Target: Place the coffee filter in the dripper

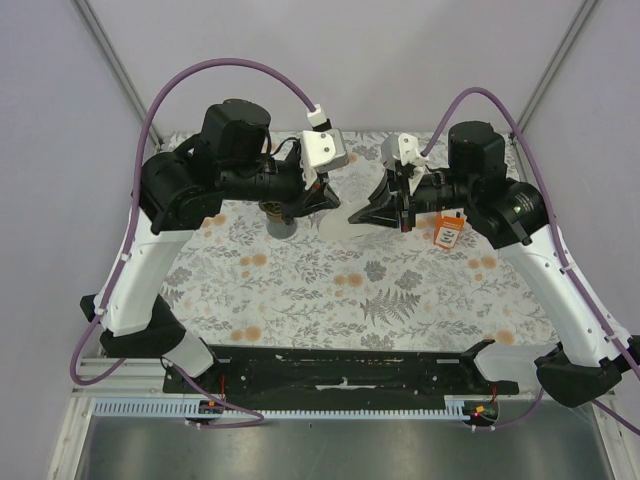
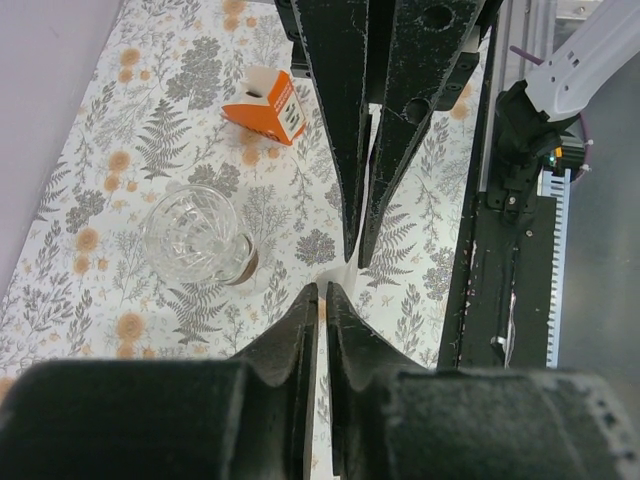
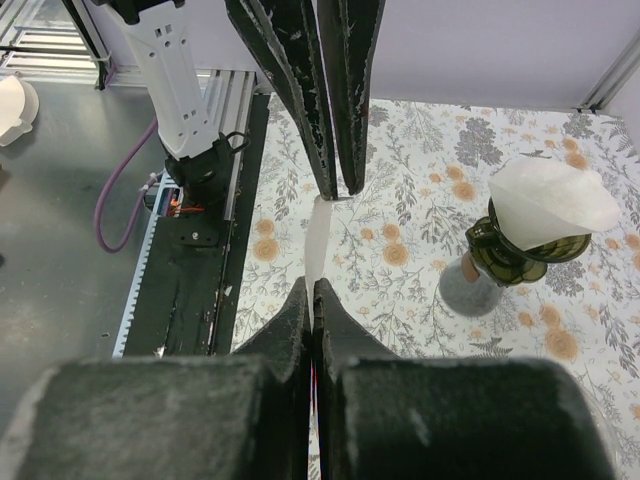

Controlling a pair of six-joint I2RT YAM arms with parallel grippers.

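A white paper filter hangs between the two grippers. My right gripper is shut on it; its thin strip runs down between the fingers in both wrist views. My left gripper has its fingertips at the filter's left edge, very close together. The dark green dripper stands on a glass at the back left, partly hidden by the left arm in the top view, with white paper in its top.
An orange carton stands at the right. A clear glass pot stands behind the grippers. The front of the floral tabletop is clear, bordered by a dark edge.
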